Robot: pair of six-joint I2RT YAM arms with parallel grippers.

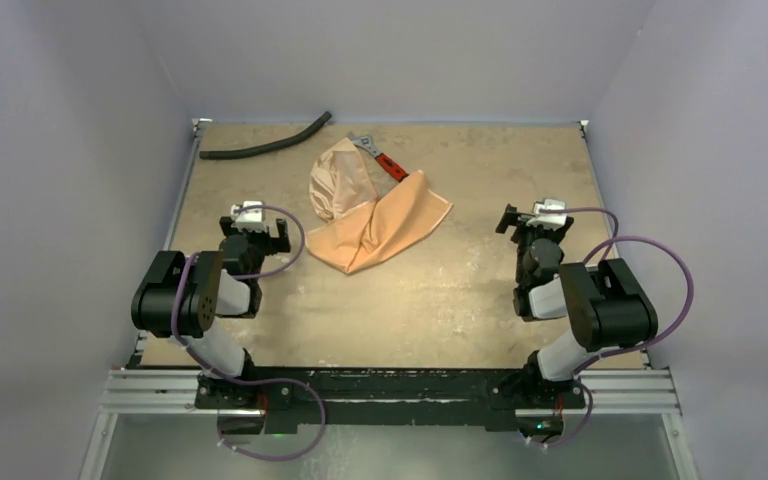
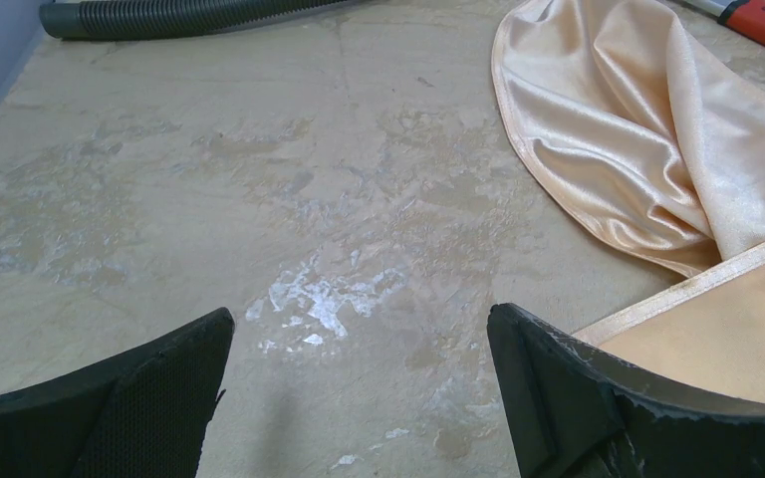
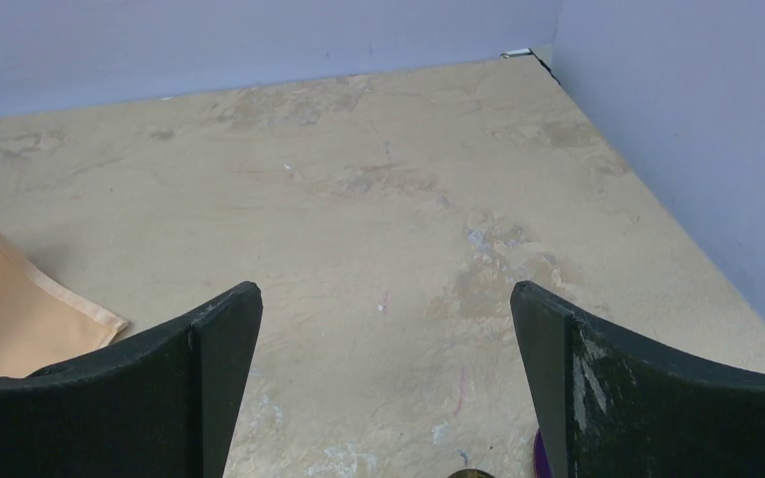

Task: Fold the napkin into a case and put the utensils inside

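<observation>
A peach satin napkin point(image 1: 380, 230) lies loosely rumpled at the middle back of the table, its paler, shinier part point(image 2: 608, 119) folded up at the rear. An adjustable wrench with a red handle point(image 1: 392, 166) lies just behind it, partly beside the cloth. My left gripper point(image 1: 253, 226) stands open left of the napkin, nothing between its fingers; the napkin's edge shows past its right finger in the left wrist view. My right gripper point(image 1: 533, 224) is open and empty, right of the napkin, whose corner point(image 3: 50, 309) shows at the left of the right wrist view.
A black corrugated hose point(image 1: 260, 148) lies along the back left. The table point(image 1: 430, 310) is clear at front middle and back right. Walls bound it at the back and both sides; purple cables loop over both arms.
</observation>
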